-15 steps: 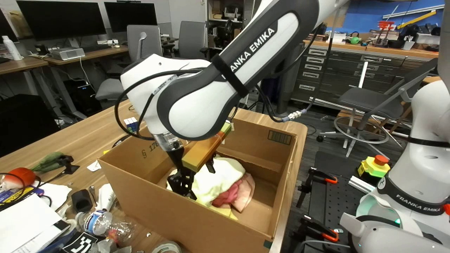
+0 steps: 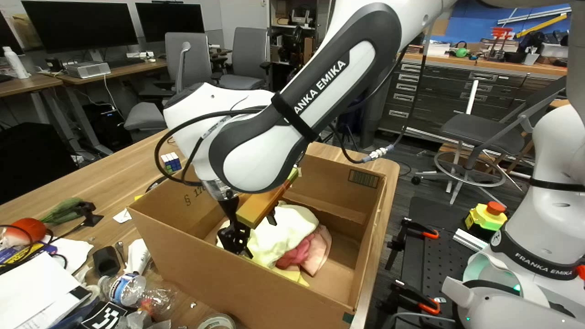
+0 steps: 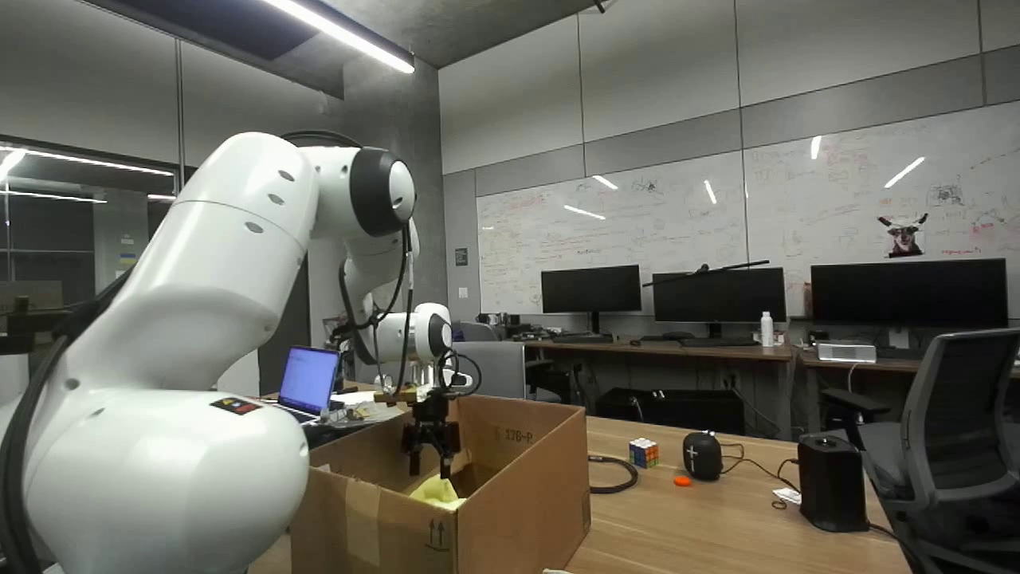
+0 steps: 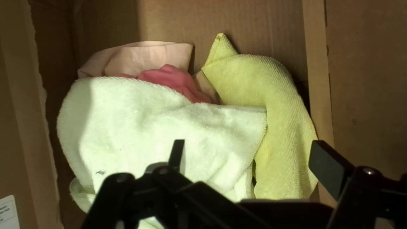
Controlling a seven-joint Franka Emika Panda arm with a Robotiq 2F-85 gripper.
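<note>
Inside the cardboard box (image 2: 257,279) lies a pile of cloths. A white towel (image 4: 152,126) is on top, with a yellow cloth (image 4: 274,110) beside it on the right in the wrist view. Behind them a red cloth (image 4: 171,78) and a pale pink cloth (image 4: 148,57) show in part. My gripper stands open over the pile, one finger above the white towel and the other by the yellow cloth's outer edge. Nothing is between the fingers. In exterior view 2 the gripper (image 3: 432,464) hangs inside the box opening, above the yellow cloth.
Box walls rise on all sides of the gripper, the near one close to it in exterior view 1. Bare box floor (image 2: 337,268) shows to the right of the cloths. Outside, a plastic bottle (image 2: 123,288) and other clutter lie left of the box.
The arm and gripper have come down slightly into the box. The cloths look unmoved.
</note>
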